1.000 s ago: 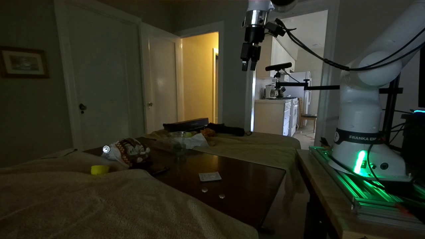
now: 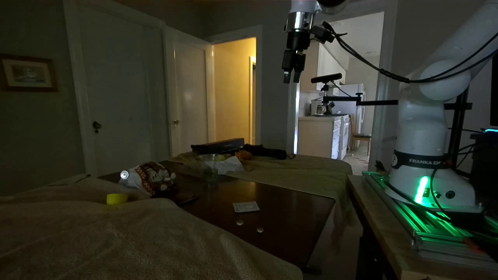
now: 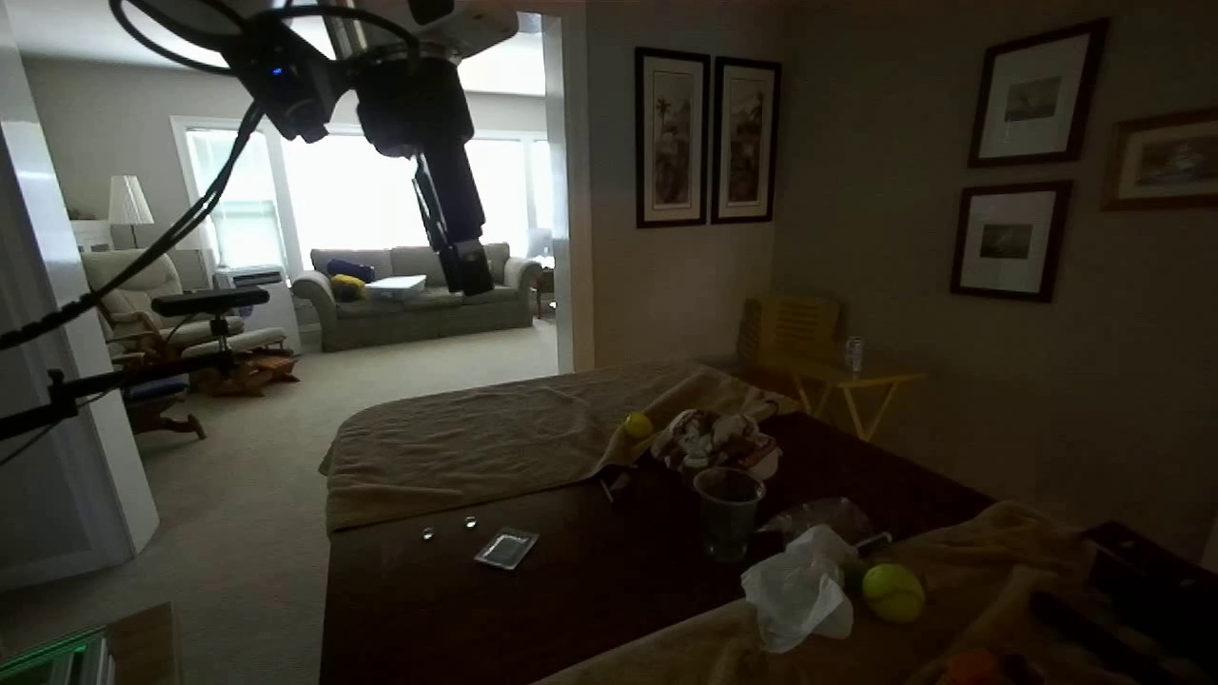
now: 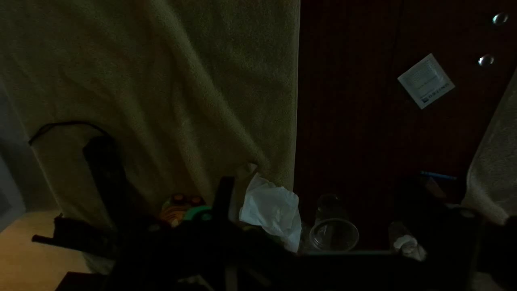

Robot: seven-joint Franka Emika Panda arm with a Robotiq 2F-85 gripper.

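Observation:
My gripper (image 2: pixel 291 78) hangs high above the table, fingers pointing down. A gap shows between the fingers, with nothing in it, so it stands open. On the dark table (image 2: pixel 280 200) lie a small flat packet (image 2: pixel 246 207) and two small clear round pieces, one (image 2: pixel 239 222) beside the other (image 2: pixel 260 229). A clear plastic cup (image 3: pixel 728 514) stands upright beyond the packet. Near it are a brown-and-white bag (image 3: pixel 716 443) and a crumpled white sheet (image 3: pixel 799 594). The wrist view is very dark, and the gripper's body covers its lower part.
Tan blankets (image 2: pixel 116 233) cover both sides of the table. A yellow-green ball (image 3: pixel 893 594) lies by the white sheet, and a yellow round object (image 2: pixel 116 199) near the bag. Dark objects (image 2: pixel 219 146) lie on the far blanket. The table around the packet is largely clear.

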